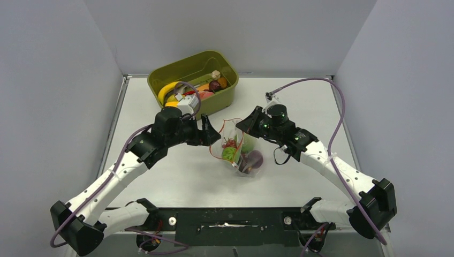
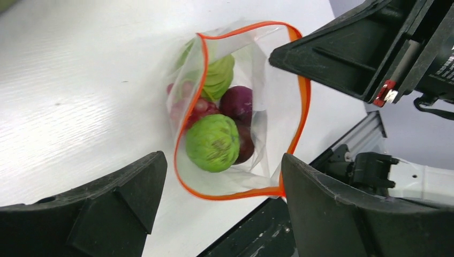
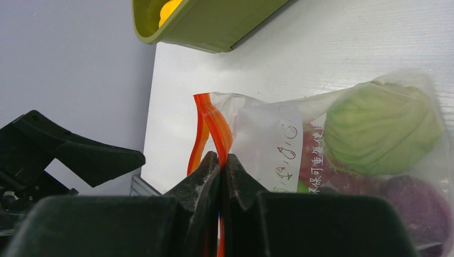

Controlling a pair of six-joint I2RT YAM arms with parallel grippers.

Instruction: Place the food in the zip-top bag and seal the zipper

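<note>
The clear zip bag (image 1: 241, 160) with orange zipper rim stands on the table, mouth held open. Inside are a green round vegetable (image 2: 212, 142), red items (image 2: 202, 110), purple vegetables (image 2: 236, 101) and a pale green cabbage (image 3: 381, 128). My right gripper is shut on the bag's orange zipper edge. My left gripper is open at the bag's mouth, nothing between its fingers; in the top view it hovers just left of the bag.
An olive bin (image 1: 230, 96) with bananas and other produce stands at the back left. The table (image 1: 198, 187) is clear in front and at the back right. Walls bound the sides and back.
</note>
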